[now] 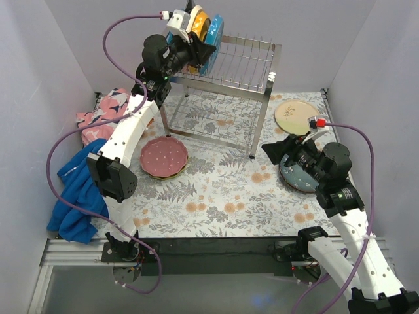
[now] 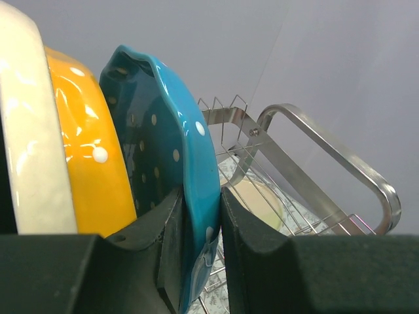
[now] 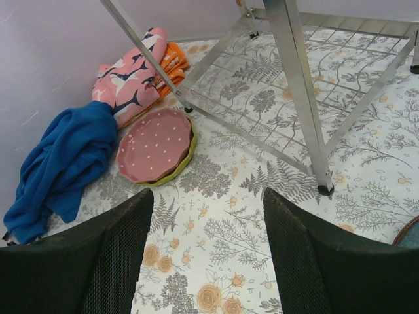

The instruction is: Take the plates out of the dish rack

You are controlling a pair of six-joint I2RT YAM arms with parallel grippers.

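In the dish rack (image 1: 245, 72), a blue plate (image 2: 200, 163), a yellow plate (image 2: 88, 150) and a cream plate (image 2: 33, 131) stand on edge. My left gripper (image 1: 200, 51) is shut on the blue plate's rim. My right gripper (image 1: 273, 149) is open, over the grey-blue plate (image 1: 298, 180) on the table's right, with nothing between its fingers. A pink plate (image 1: 163, 157) rests on a green one at the left, and a pale yellow plate (image 1: 296, 116) lies at the back right.
A blue cloth (image 1: 82, 190) and pink fabric (image 1: 105, 111) lie along the left side. The middle front of the table (image 1: 222, 216) is clear. Grey walls close in on both sides and behind.
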